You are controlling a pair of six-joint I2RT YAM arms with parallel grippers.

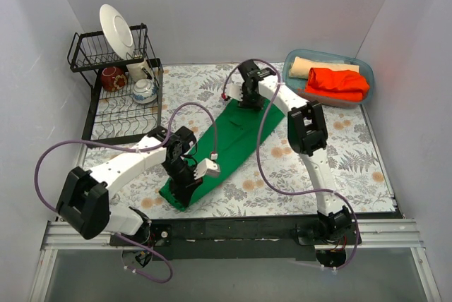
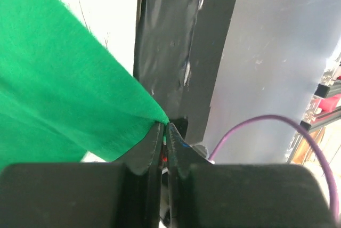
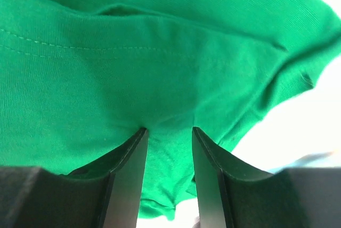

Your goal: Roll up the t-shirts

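A green t-shirt point(image 1: 236, 133), folded into a long band, lies slantwise over the table from front left to back right. At its near-left end is my left gripper point(image 1: 185, 200), and in the left wrist view a corner of green cloth point(image 2: 122, 116) runs into the closed fingertips of that gripper. Over the far end, my right gripper point(image 1: 251, 104) points down at the cloth. Its two fingertips stand apart in the right wrist view, the right gripper being part open above the cloth, with no fold visibly pinched between them. A stitched hem point(image 3: 106, 49) crosses there.
A grey-blue bin point(image 1: 291, 69) at the back right holds an orange roll point(image 1: 336, 83) and a cream roll point(image 1: 321, 66). On the left stands a black dish rack point(image 1: 92, 115) with a plate, mugs and a bowl. Bare patterned tablecloth lies either side of the shirt.
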